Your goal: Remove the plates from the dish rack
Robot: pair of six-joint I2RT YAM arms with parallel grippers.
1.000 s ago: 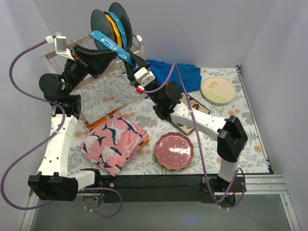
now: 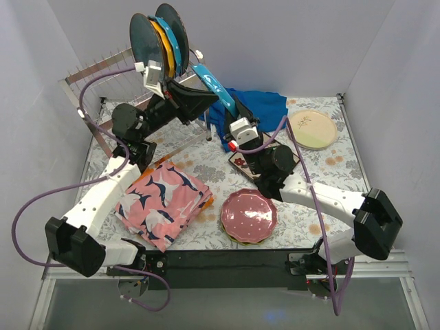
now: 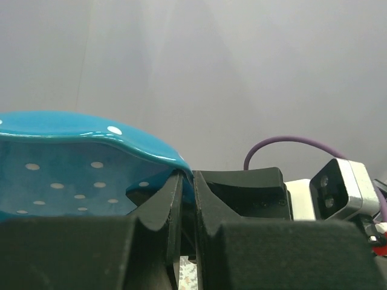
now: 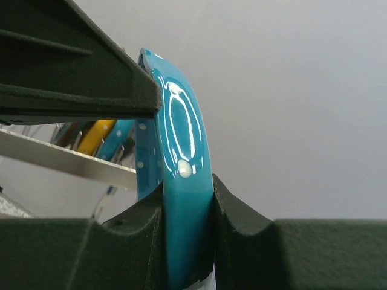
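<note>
A blue plate (image 2: 212, 82) with white dots is held up on edge between my two arms, to the right of the rack's plates. My left gripper is shut on one end of its rim. In the right wrist view, the plate's rim (image 4: 188, 241) stands between the fingers of my right gripper; whether they are clamped on it cannot be told. A left fingertip (image 4: 142, 96) lies against the same plate. In the dish rack (image 2: 82, 72), dark, yellow-orange and blue plates (image 2: 179, 48) stand on edge.
A pink plate (image 2: 249, 215) tops a stack at the front middle; a cream plate (image 2: 311, 129) lies at the right. A patterned pink cloth (image 2: 165, 203), a blue cloth (image 2: 268, 106) and a tray (image 2: 240, 165) occupy other spots. The counter's right front is clear.
Both arms have moved right with the blue plate, away from the rack's standing plates. The plate has turned to a steeper slant in the top view.
</note>
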